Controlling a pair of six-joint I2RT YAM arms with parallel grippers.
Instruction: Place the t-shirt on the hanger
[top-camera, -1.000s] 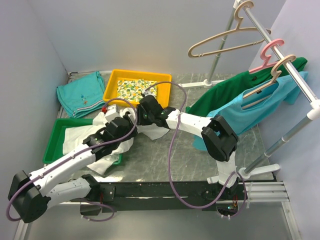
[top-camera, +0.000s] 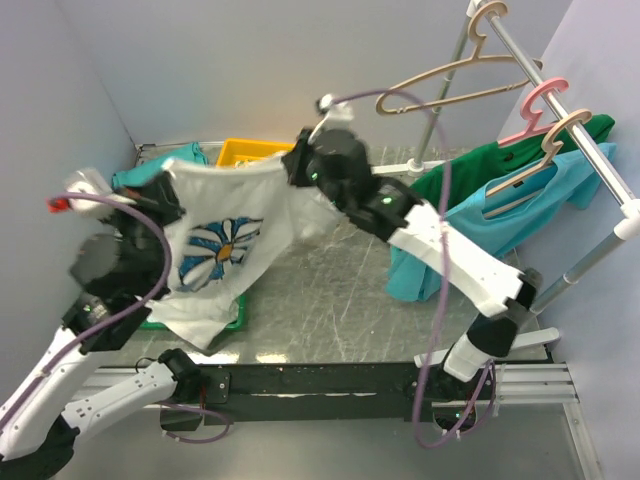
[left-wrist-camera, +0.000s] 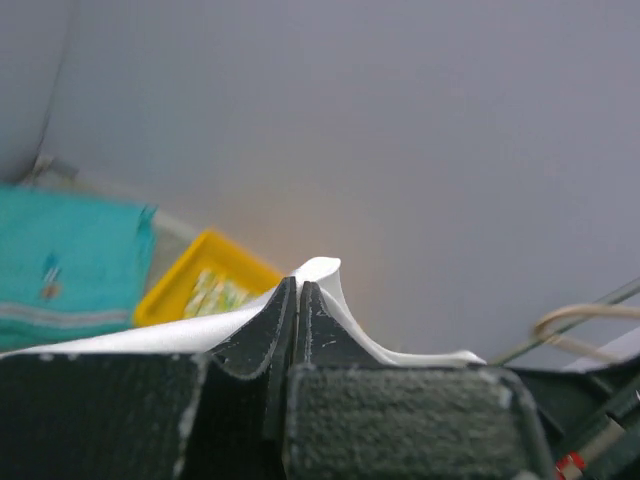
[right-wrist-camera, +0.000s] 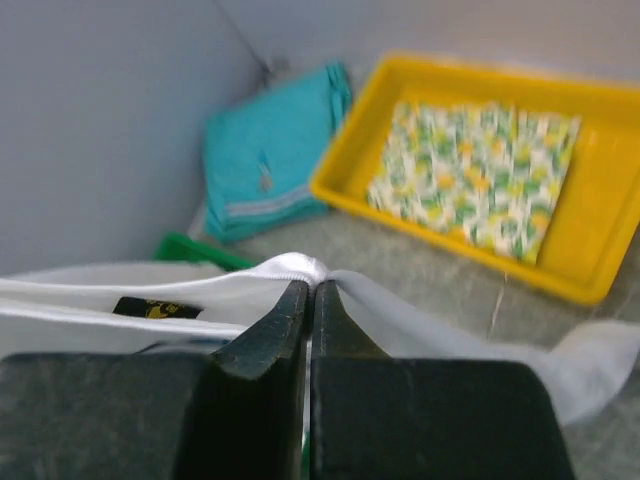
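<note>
Stretched between my two arms hangs a white t-shirt (top-camera: 195, 250) with a blue daisy print on its front. In the left wrist view, my left gripper is shut on a pinch of its white cloth. My right gripper is shut on the ribbed neckline, and a dark label shows beside it in the right wrist view. The shirt's lower part hangs over the green tray (top-camera: 240, 312), of which only an edge shows. An empty beige hanger (top-camera: 455, 70) hangs at the far end of the rack rail.
The rack rail (top-camera: 560, 100) also holds a pink hanger (top-camera: 535, 125), a green garment (top-camera: 470, 172) and a blue shirt (top-camera: 490, 235). A yellow tray (right-wrist-camera: 345, 160) with patterned cloth and a folded teal cloth (right-wrist-camera: 270, 150) lie at the back. The middle table is clear.
Both arms have risen, lifting the shirt from a crumpled heap at the green tray. My left gripper went left and my right slightly right, spreading the cloth so the daisy print shows.
</note>
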